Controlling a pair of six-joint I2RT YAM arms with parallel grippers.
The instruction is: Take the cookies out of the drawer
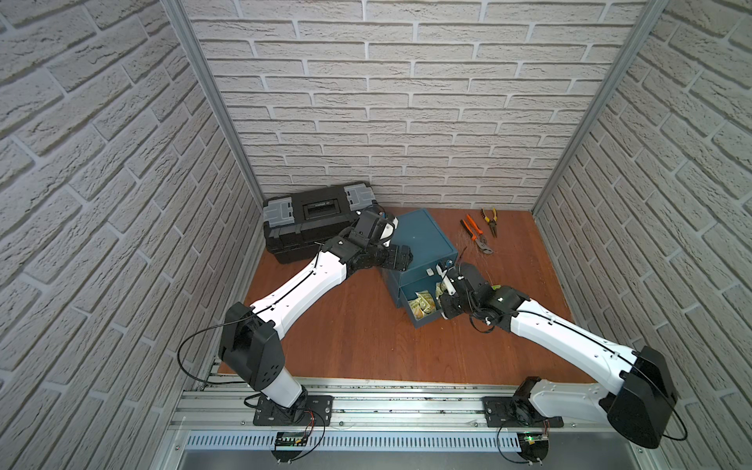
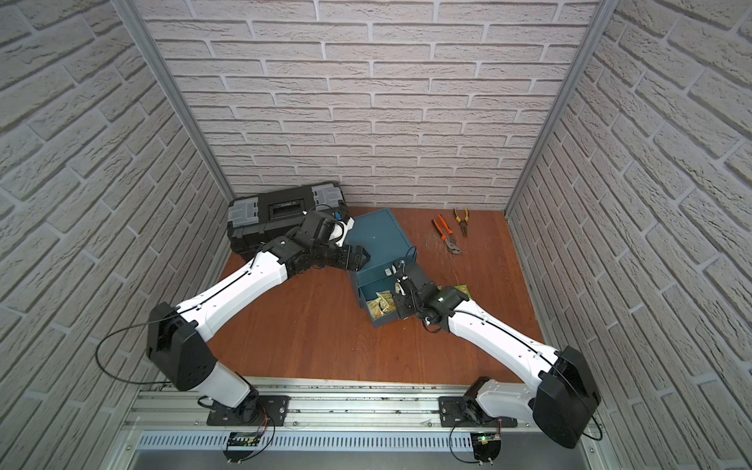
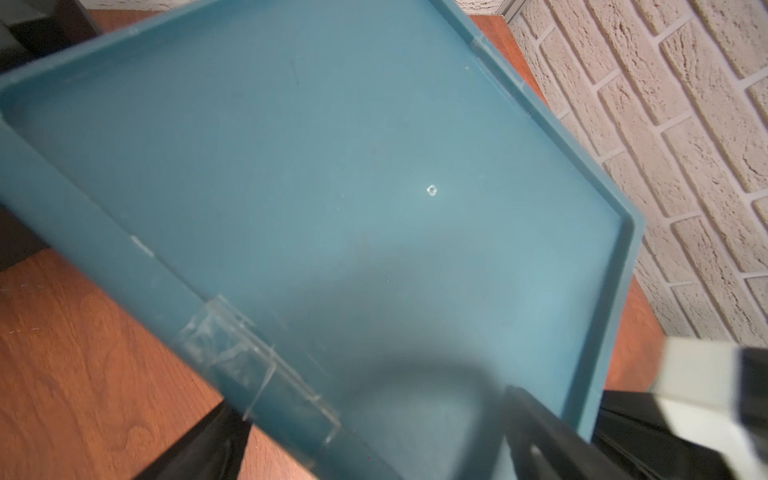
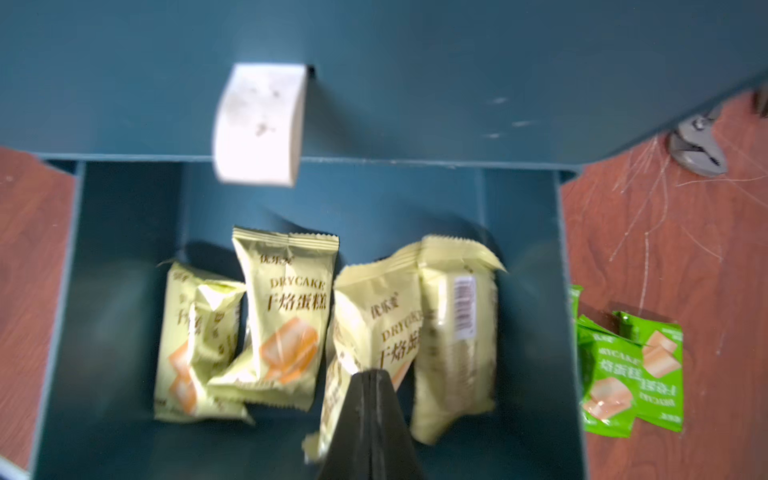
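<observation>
The blue drawer (image 4: 68, 320) is pulled out and holds several yellow cookie packets. My right gripper reaches into it, its dark fingers pressed together with nothing between them. Just beyond the fingertips, one tilted packet (image 4: 376, 320) leans toward the barcode packet (image 4: 457, 344) at right; its lower part is partly covered by the fingers. Two more packets, a leaning one (image 4: 284, 320) and a crumpled one (image 4: 192, 352), lie to the left. Over the top of the blue cabinet (image 3: 320, 200), my left gripper stands open, fingers wide apart.
Green packets (image 4: 632, 372) lie on the table right of the drawer. A white pull tab (image 4: 260, 124) hangs from the drawer above. Pliers (image 1: 478, 235) rest at the back right, and a black toolbox (image 1: 313, 219) sits behind the left arm. The front of the table is clear.
</observation>
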